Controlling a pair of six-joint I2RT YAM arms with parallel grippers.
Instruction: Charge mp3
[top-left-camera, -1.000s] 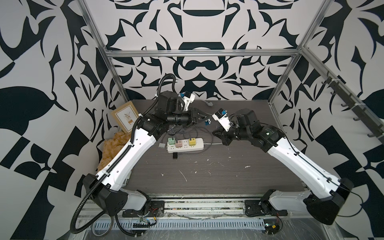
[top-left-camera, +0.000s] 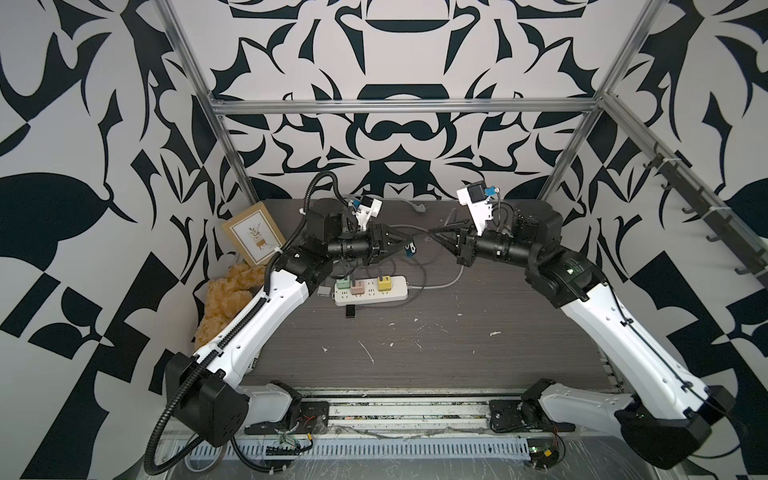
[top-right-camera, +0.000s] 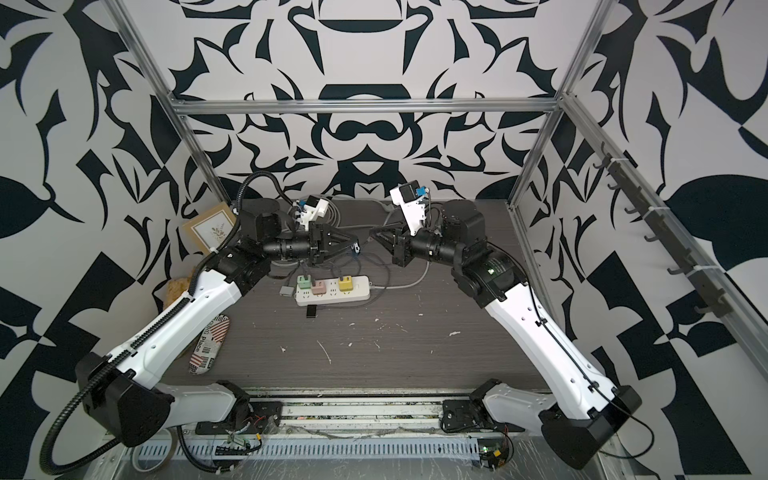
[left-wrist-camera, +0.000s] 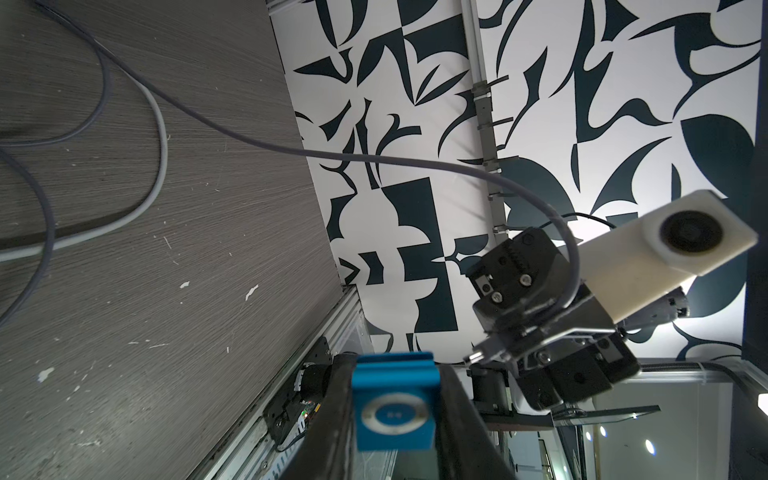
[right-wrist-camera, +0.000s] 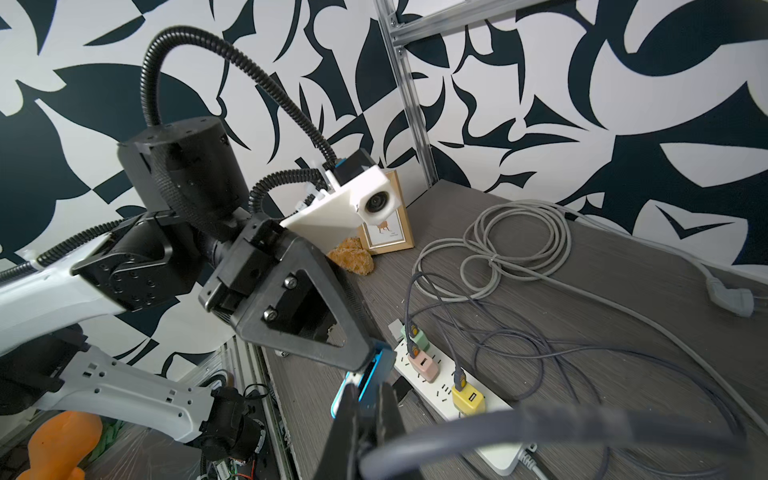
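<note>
A small blue player with a pale ring on its face, the mp3 (left-wrist-camera: 396, 420), is held by my left gripper (top-left-camera: 406, 241), which is shut on it. My right gripper (top-left-camera: 433, 233) faces it from the right, shut on the end of a grey charging cable (left-wrist-camera: 320, 154). A small metal plug tip (left-wrist-camera: 477, 357) shows at the right fingertips in the left wrist view, apart from the player there. The right wrist view shows the player (right-wrist-camera: 349, 393) just beyond the right fingers, which partly cover it; contact with the plug cannot be told there.
Below the grippers lies a white power strip (top-left-camera: 392, 297) with green, pink and yellow (top-left-camera: 385, 283) adapters. Looped grey cables (right-wrist-camera: 520, 240) lie behind it. A picture frame (top-left-camera: 254, 233) and a brown fluffy thing (top-left-camera: 224, 304) are at the left. The table's front right is clear.
My right gripper has risen and swung back, from lower down to level with the left gripper. The left gripper and the player have shifted slightly left and turned a little.
</note>
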